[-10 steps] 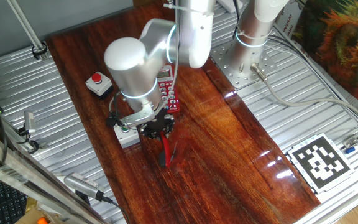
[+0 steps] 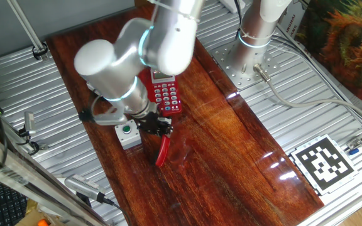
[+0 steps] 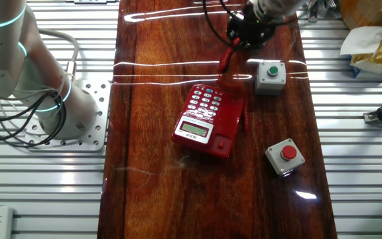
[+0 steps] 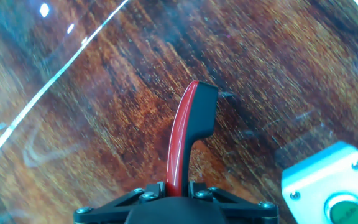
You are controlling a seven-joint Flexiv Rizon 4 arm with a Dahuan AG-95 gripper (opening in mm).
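A red and black phone handset [image 4: 180, 134] is clamped in my gripper, its free end sticking out ahead of the fingers. Exterior view 1 has the same handset [image 2: 163, 151] beyond the gripper [image 2: 163, 127], over the wooden table. The red desk phone [image 3: 211, 119] lies on the table with keypad and display showing; in exterior view 1 the arm covers part of the phone [image 2: 166, 94]. Seen from exterior view 2, my gripper [image 3: 236, 43] is past the keypad end of the phone, the handset [image 3: 226, 60] angled down from it.
A box with a green button [image 3: 270, 78] and another with a red button [image 3: 285, 157] sit beside the phone. The green-button box [image 4: 334, 186] is to the right in the wrist view. Bare wooden table [image 2: 231, 163] stretches toward the marker board [image 2: 322, 164].
In exterior view 1 the arm has swung left and slightly up, its wrist tilting. The held handset has shifted a little left with it. The red-button box is now mostly behind the arm.
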